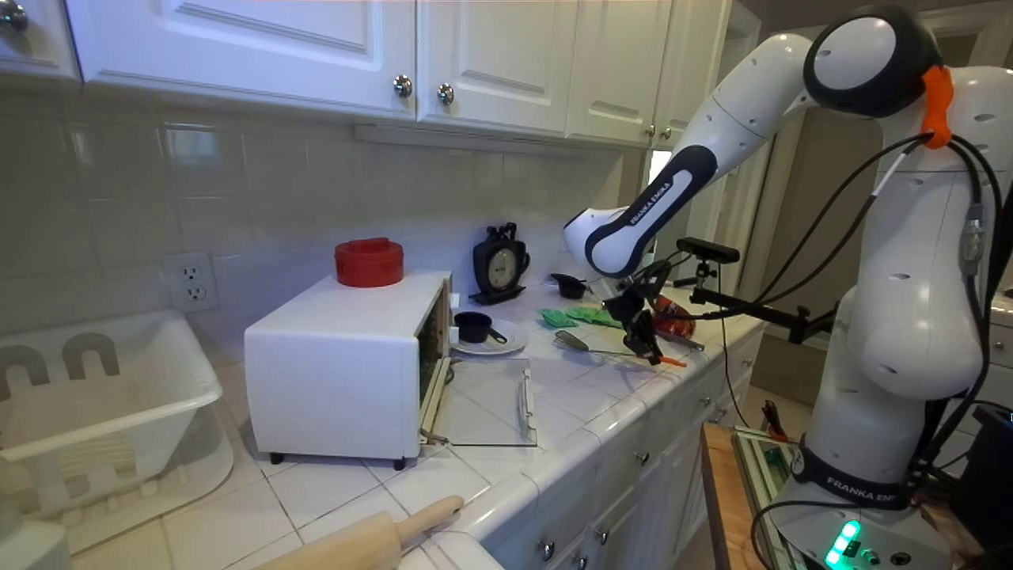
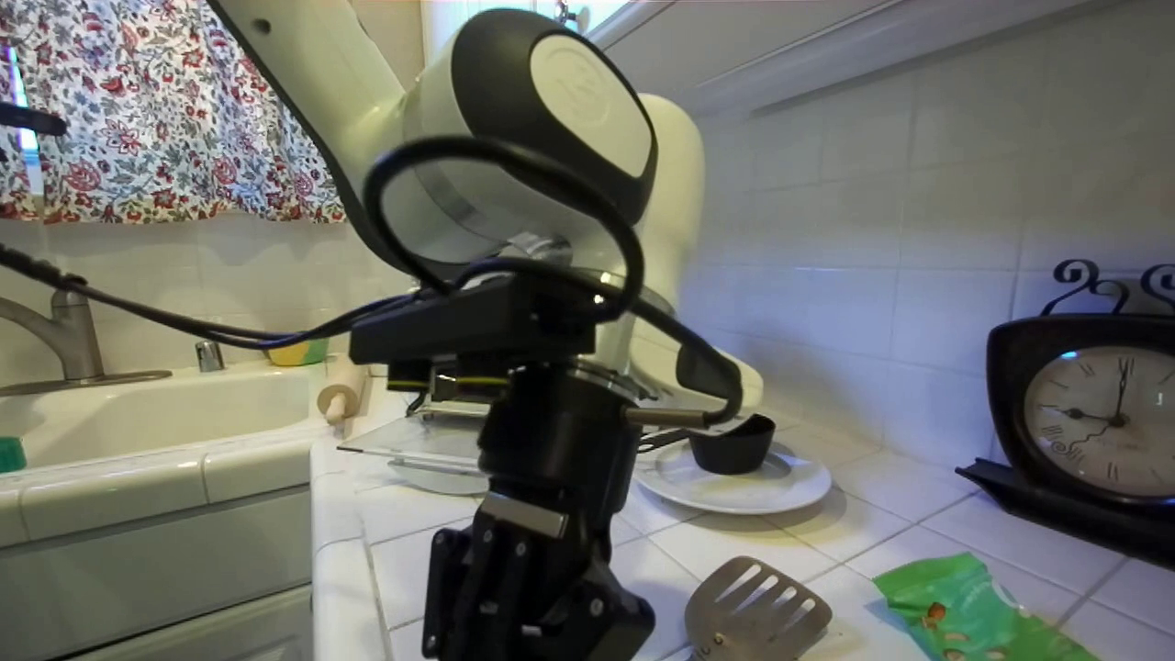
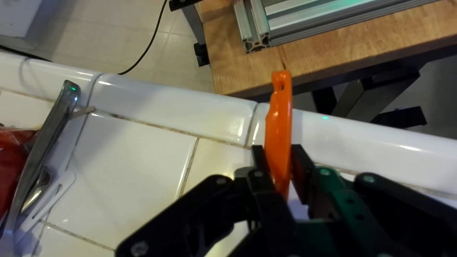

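Observation:
In the wrist view my gripper is shut on the orange handle (image 3: pixel 279 124) of a spatula, and the handle's holed end points out over the counter's front edge. The slotted metal head (image 2: pixel 756 610) shows in exterior view 2, over the tiles beside a green packet. From exterior view 1, the gripper (image 1: pixel 655 359) is low at the counter's front edge, with the spatula (image 1: pixel 571 340) reaching left from it. Whether the spatula touches the tiles I cannot tell. The fingertips are cut off in exterior view 2.
A white toaster oven (image 1: pixel 332 370) has its glass door (image 1: pixel 489 404) lowered onto the counter. Behind it are a white plate (image 1: pixel 508 334) with a black cup (image 1: pixel 472 327) and a clock (image 1: pixel 500 264). A metal serving utensil (image 3: pixel 43 145) and a red bag (image 3: pixel 15 158) lie near the gripper.

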